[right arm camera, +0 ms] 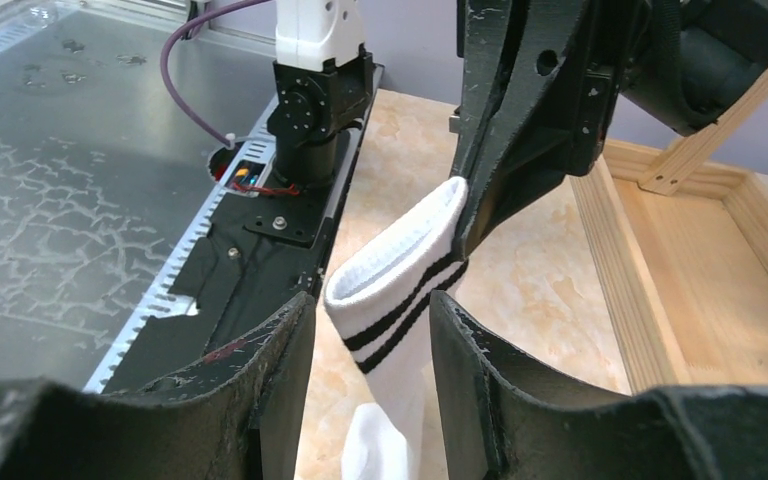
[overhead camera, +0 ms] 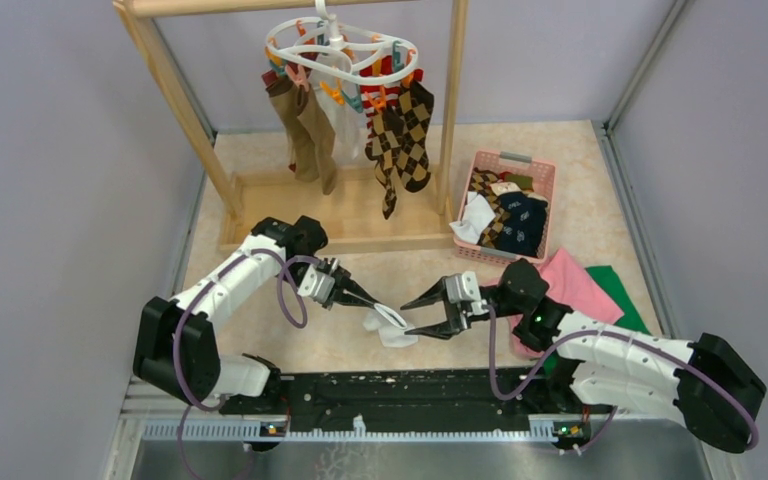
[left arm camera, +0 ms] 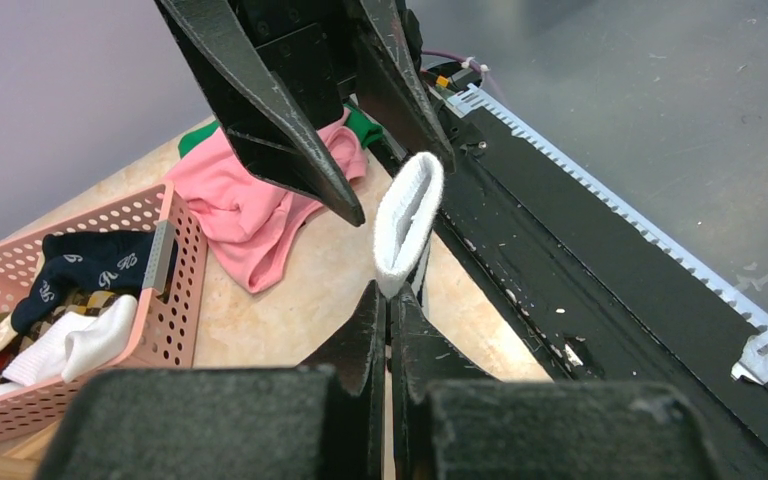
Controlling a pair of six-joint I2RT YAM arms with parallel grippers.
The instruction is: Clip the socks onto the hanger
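A white sock [right arm camera: 395,345] with black stripes at its cuff hangs cuff-up from my left gripper [overhead camera: 374,304], which is shut on one side of the cuff. In the left wrist view the cuff's rim [left arm camera: 409,212] stands up beyond the closed fingertips. My right gripper [overhead camera: 407,319] faces it from the right, fingers apart. Its two fingers [right arm camera: 282,390] show on either side of the sock in the right wrist view, the free end of the cuff close to them. Behind, the white hanger [overhead camera: 406,72] holds several socks in its coloured clips.
A pink basket [overhead camera: 552,190] of socks stands on the right. Pink cloth [overhead camera: 585,284] and green cloth [overhead camera: 615,290] lie near the right arm. The wooden rack [overhead camera: 450,120] rises at the back, with clear table in front.
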